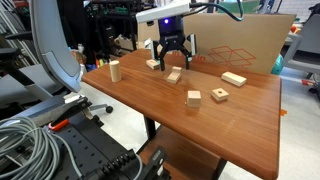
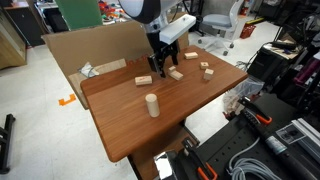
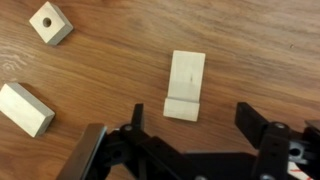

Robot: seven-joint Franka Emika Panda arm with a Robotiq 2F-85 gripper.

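Note:
A pale oblong wooden block (image 3: 186, 78) lies on the brown table in the middle of the wrist view, one end face toward the gripper. My gripper stands open, its black fingers wide apart to either side of that end face, with a gap on both sides. In exterior view 1 the gripper (image 1: 175, 66) is low over the same block (image 1: 175, 75). Exterior view 2 shows the gripper (image 2: 167, 68) beside and above the block (image 2: 175, 73); whether its fingertips reach down to block height cannot be told.
A light cylinder (image 1: 115, 71) stands near the table's left edge. Other pale pieces are a cube (image 1: 193, 98), a block with a hole (image 1: 219, 92), an oblong block (image 1: 233, 78) and another block (image 1: 152, 64) at the back left. The front right of the table is bare.

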